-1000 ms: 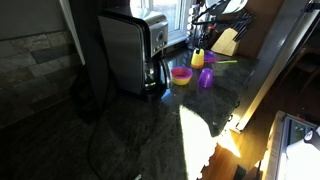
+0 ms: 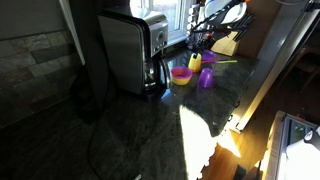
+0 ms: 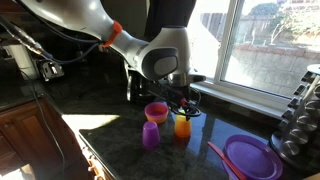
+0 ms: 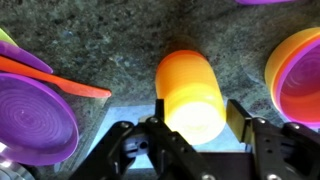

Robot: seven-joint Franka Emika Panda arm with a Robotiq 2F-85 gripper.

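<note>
An orange-yellow cup point(image 4: 188, 85) stands on the dark counter, its pale end facing the wrist camera. My gripper is around that end, one finger on each side. The fingers are part open, and whether the fingers touch the cup is unclear. In exterior view 2 the gripper point(image 3: 183, 105) is right above the orange cup point(image 3: 182, 127). A purple cup point(image 3: 151, 135) is beside it, and nested pink and yellow bowls point(image 3: 157, 113) sit behind.
A purple plate point(image 3: 262, 155) with a red-orange utensil point(image 3: 228, 161) lies near the window side. The coffee maker point(image 2: 140, 50) stands beyond the bowls. Dark counter point(image 2: 150, 135) in front of it is clear.
The arm has shifted slightly around the orange cup. The cups and bowls show no clear movement.
</note>
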